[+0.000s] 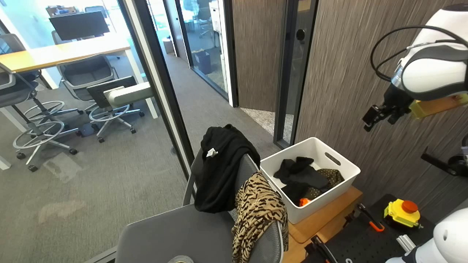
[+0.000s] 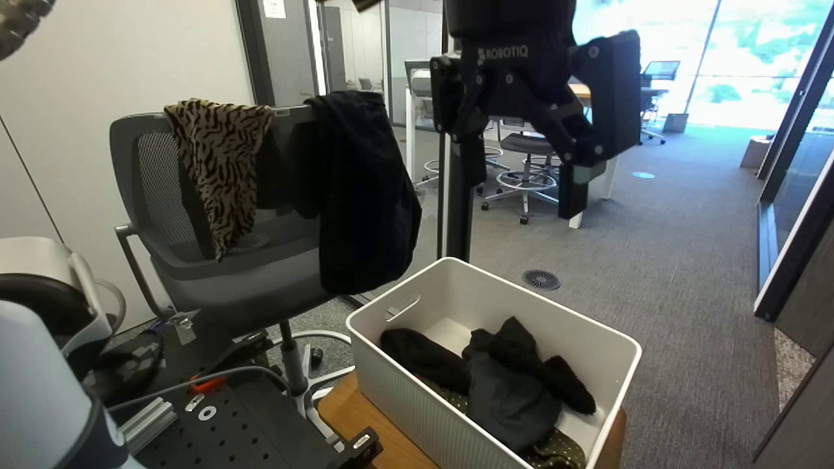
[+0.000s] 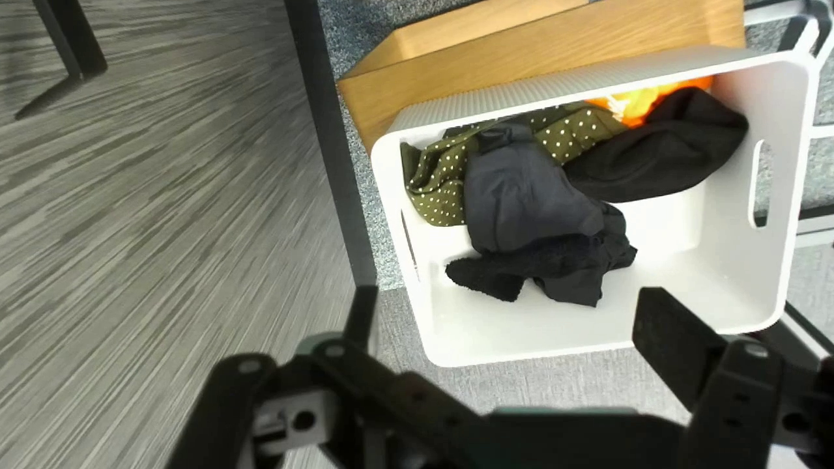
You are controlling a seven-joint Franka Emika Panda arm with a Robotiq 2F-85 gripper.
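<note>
My gripper (image 2: pixel 522 191) hangs in the air above and to one side of the white bin, its fingers spread with nothing between them. The white bin (image 3: pixel 547 348) holds a dark grey garment (image 3: pixel 524 191), an olive cloth with white dots (image 3: pixel 438 184), a black cloth (image 3: pixel 664 148) and something orange (image 3: pixel 649 101) at the side. Over the chair's backrest hang a tiger-print cloth (image 1: pixel 259 210) and a black garment (image 1: pixel 226 171). In the wrist view the bin lies beyond the fingertips, and both fingers are clear of the cloth.
The grey office chair (image 1: pixel 184 232) stands right beside the bin. Under the bin is a wooden stand (image 1: pixel 322 219). A wood-grain wall (image 1: pixel 364 57) rises close to the arm. The yellow box with a red button (image 1: pixel 403 212) sits on the dark work surface (image 2: pixel 234 426).
</note>
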